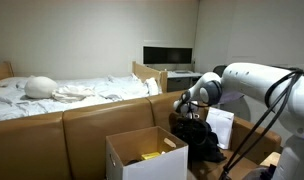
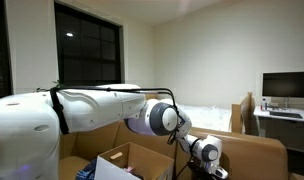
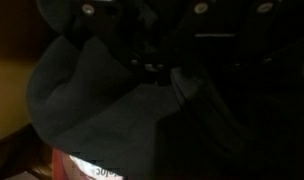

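Observation:
A black, soft-looking item [image 1: 197, 140], perhaps a bag or cloth, lies heaped on the brown sofa to the right of the box. My gripper [image 1: 189, 112] is down at its upper edge, in front of the sofa's backrest. In the wrist view dark fabric [image 3: 92, 105] fills most of the picture, close up against the gripper. Its fingers are hard to make out against the black, so their opening and any fold between them cannot be judged. In exterior view 2, the white-and-black wrist [image 2: 207, 150] reaches down, the fingertips not clearly visible.
An open cardboard box [image 1: 147, 152] with a yellow thing [image 1: 150, 155] inside stands left of the black heap. A white panel [image 1: 220, 126] leans at the right. The sofa backrest [image 1: 87, 128] rises behind, and a red-and-white item [image 3: 87, 168] shows at the wrist view's lower edge.

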